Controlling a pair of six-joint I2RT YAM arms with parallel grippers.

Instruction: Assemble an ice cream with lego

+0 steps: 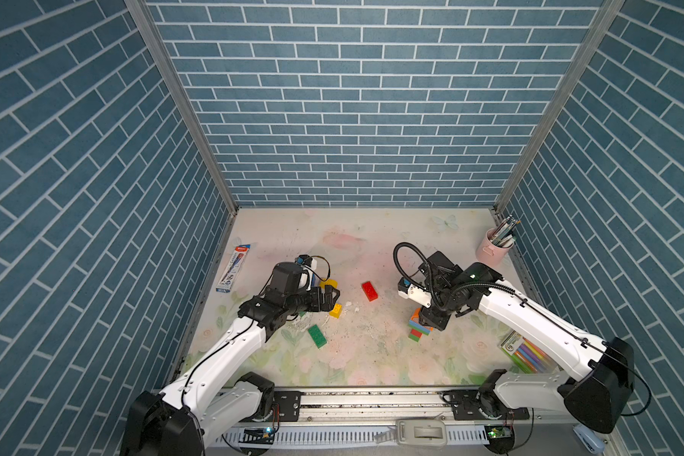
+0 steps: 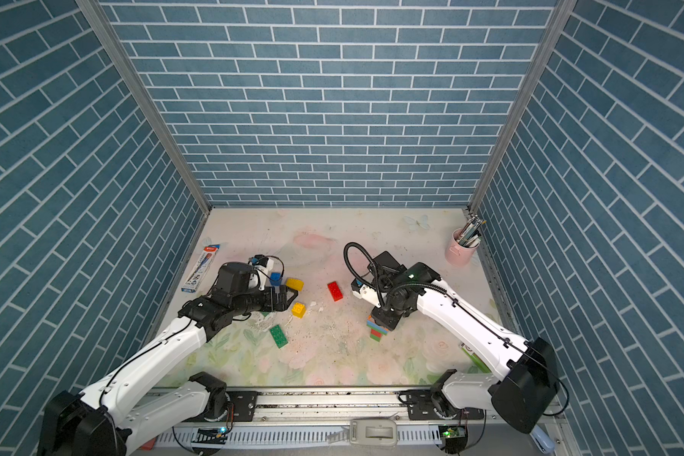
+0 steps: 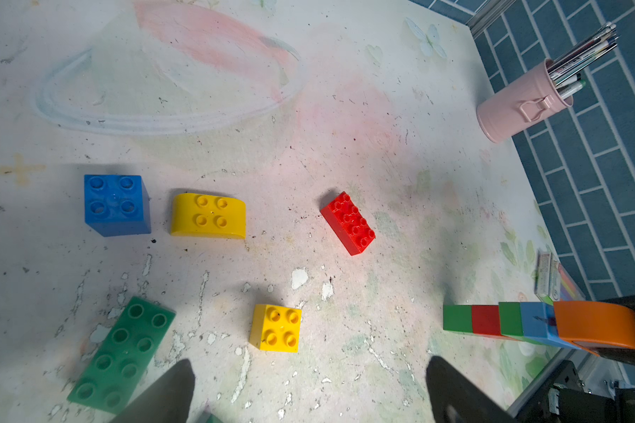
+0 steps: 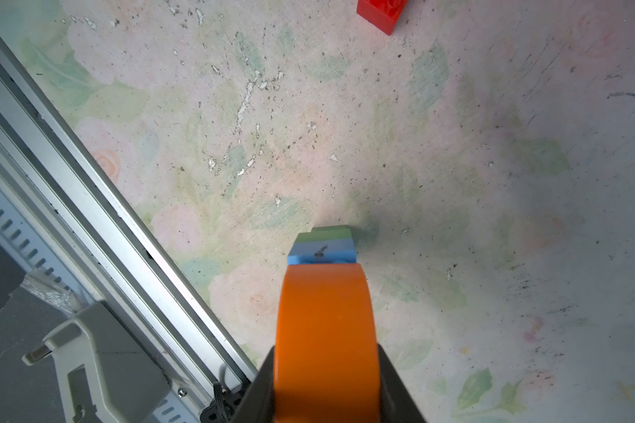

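At the right of the table stands a brick stack: green and red at the bottom, green and blue above, and a rounded orange brick on top. My right gripper is shut on the orange brick, which touches the blue and green layer. Over the left side my left gripper is open, its fingers apart. Below it lie a yellow square brick, a long green brick, a blue brick, a rounded yellow brick and a red brick. Another green piece shows only slightly at the lower edge.
A pink pen cup stands at the back right. Flat packages lie at the left edge and the right edge. The back of the table and the strip between the arms' front parts are mostly clear.
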